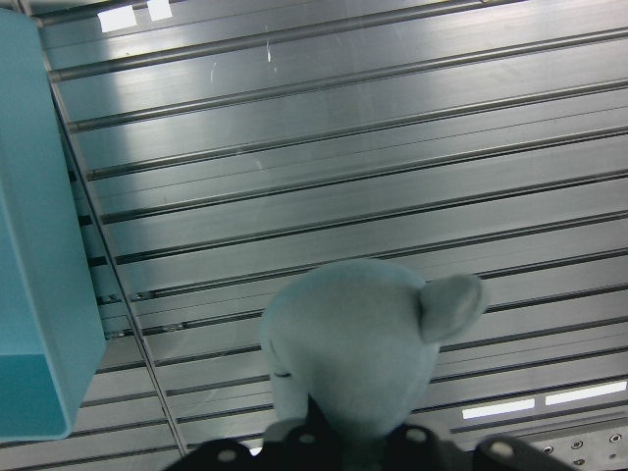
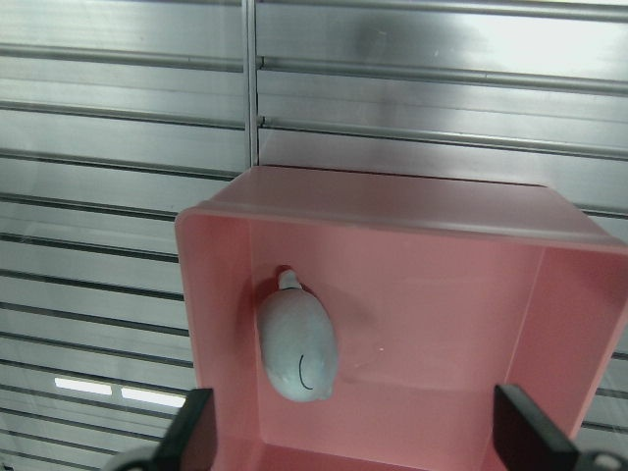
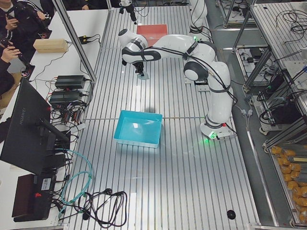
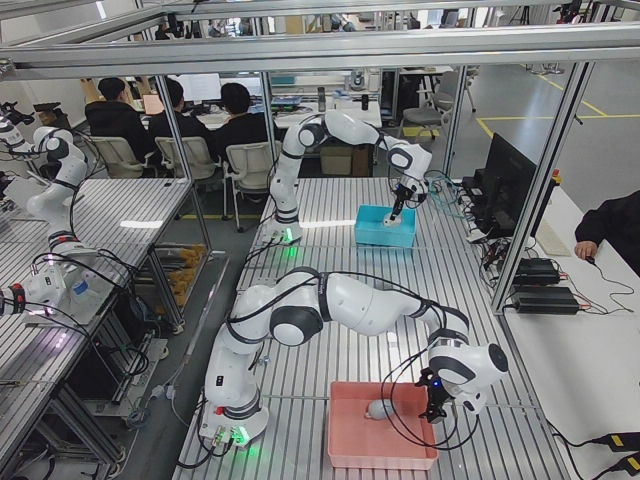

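My left gripper is shut on a pale blue plush toy, held above the metal floor beside the blue bin, past its far side in the camera left view. The fingertips are largely hidden behind the toy in the left wrist view. My right gripper is open over the pink bin, its pads at the bottom corners of the right wrist view. A whitish plush toy with a curved dark line lies inside that bin.
A monitor and black boxes line the desk at one side. Loose cables lie at the near left corner. The slatted floor between the two bins is largely clear, as is the area right of the cables.
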